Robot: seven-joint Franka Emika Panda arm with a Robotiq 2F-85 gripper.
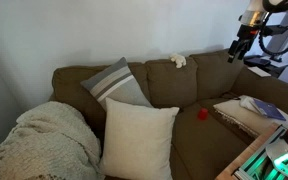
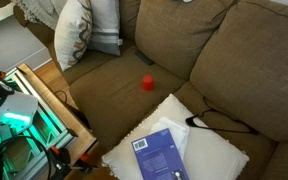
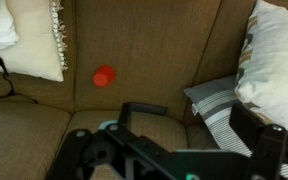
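A small red object, perhaps a cup (image 1: 202, 114), rests alone on the brown sofa seat. From above, the red cup (image 3: 104, 76) appears left of the middle of the wrist view. My gripper (image 1: 239, 50) hangs high over the right part of the sofa, well clear of the cushions. Its dark fingers (image 3: 68, 158) stand wide apart at the bottom of the wrist view, so it is open, with nothing held between them.
A blue book (image 2: 160, 156) and white cloth (image 2: 178, 130) lie on a cream cushion (image 2: 212, 154). A dark flat item (image 3: 144, 108) lies by the backrest. White (image 1: 138, 140) and striped (image 1: 116, 84) pillows sit left; a white plush (image 1: 178, 60) tops the backrest.
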